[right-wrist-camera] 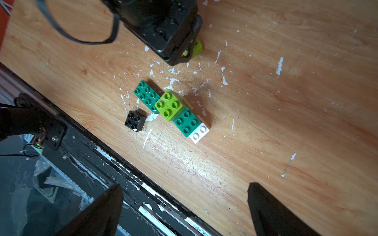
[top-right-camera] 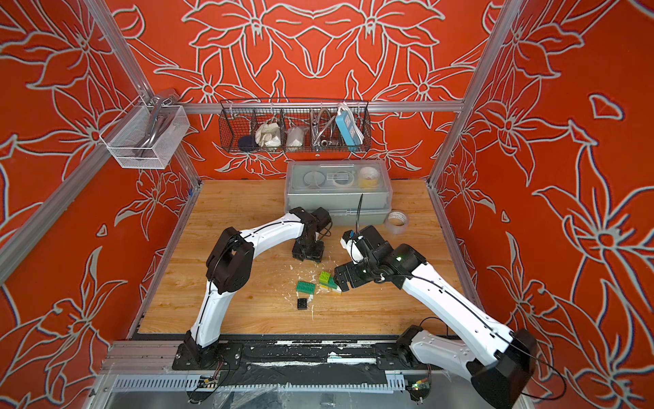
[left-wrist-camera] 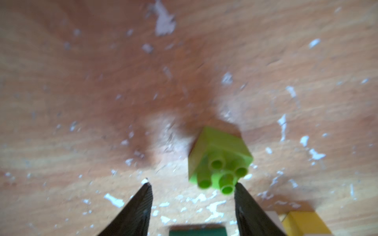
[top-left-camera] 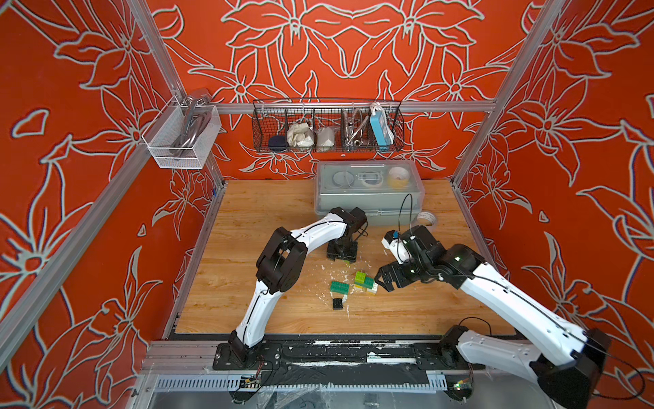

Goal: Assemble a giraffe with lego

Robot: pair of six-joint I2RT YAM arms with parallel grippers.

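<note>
A lime 2x2 brick (left-wrist-camera: 214, 141) lies tilted on the table, its studs showing, just beyond the spread fingertips of my left gripper. My left gripper is open with nothing in it. Nearer the front stand a green brick (right-wrist-camera: 146, 95), a lime brick (right-wrist-camera: 168, 104) beside a second green brick (right-wrist-camera: 186, 122) with white (right-wrist-camera: 198, 133) at its end, and a small black brick (right-wrist-camera: 134, 120). Yellow (left-wrist-camera: 305, 224) shows at the edge of the left wrist view. My right gripper stands open above the table, to the right of the bricks.
A translucent lidded box (top-left-camera: 368, 208) stands at the back, with a tape roll (top-right-camera: 396, 222) beside it. Wire baskets hang on the walls. The table's left side and right front are clear; flakes and scuffs mark its middle.
</note>
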